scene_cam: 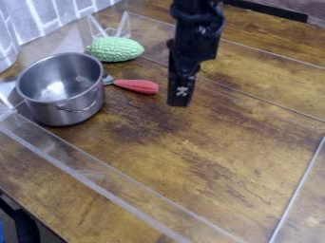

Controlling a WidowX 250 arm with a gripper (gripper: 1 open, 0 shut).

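The black robot gripper (180, 93) hangs over the wooden table at upper centre, its fingertips pointing down, just right of a red-handled utensil (135, 85). Whether its fingers are apart or closed is hard to tell. A steel pot (60, 94) stands at the left. Behind it lies a green corn-like object (114, 51) with pale speckles.
The wooden tabletop (210, 171) is clear across the right side and the front. A dark edge runs along the back right, and a pale wall or cloth is at the upper left.
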